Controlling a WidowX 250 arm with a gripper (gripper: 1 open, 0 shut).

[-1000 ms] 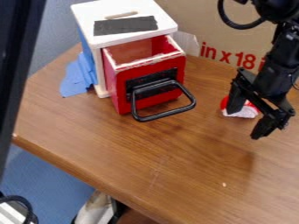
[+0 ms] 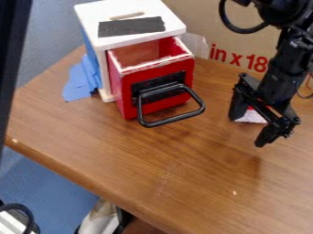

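My black gripper hangs at the right over the wooden table, its fingers spread apart. A red and white object lies behind and between the fingers, mostly hidden; I cannot tell whether they touch it. To the left stands a white wooden cabinet with a red drawer pulled out, its top open, with a black handle on the front.
Blue cloth lies left of the cabinet. A cardboard box stands behind. The front and left of the table are clear.
Over the last second my gripper has moved left and slightly down around the red and white object, which is now more hidden. The drawer has not moved.
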